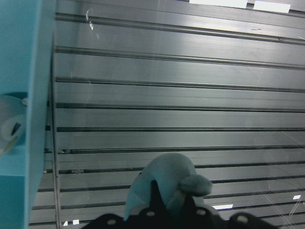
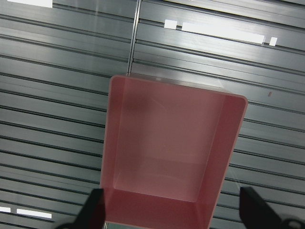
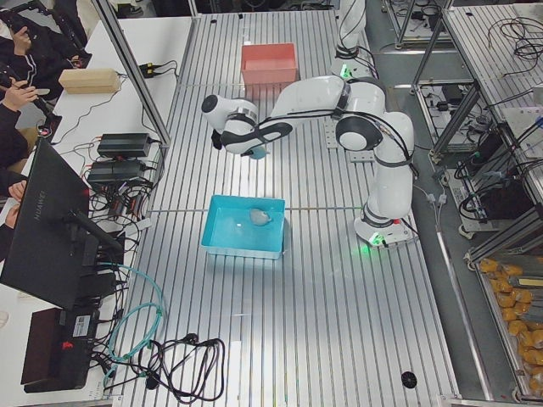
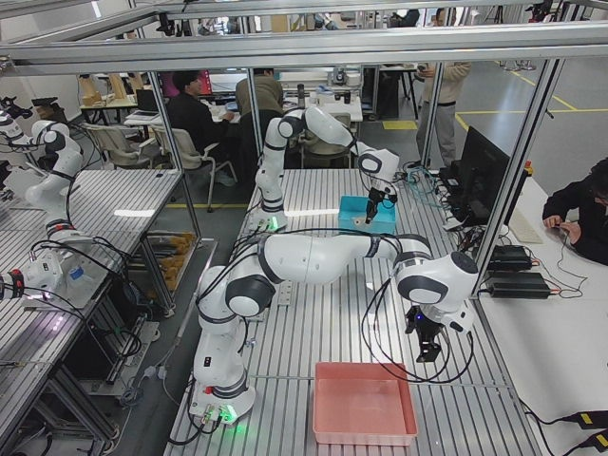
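Observation:
My left gripper is shut on a pale blue plush toy point(image 1: 167, 171), held above the table just outside the blue bin point(image 1: 40, 95). In the camera left view that toy point(image 3: 259, 153) hangs below the arm, beyond the bin point(image 3: 233, 246). A second pale plush toy point(image 3: 260, 217) with an eye and yellow mark lies inside the blue bin. My right gripper stands open, nothing between its fingers, above the empty pink bin point(image 2: 162, 143).
The slatted metal table point(image 3: 322, 288) is clear between the bins. A monitor point(image 3: 47, 220), black boxes and cables line the left edge; cables also lie at the near left corner.

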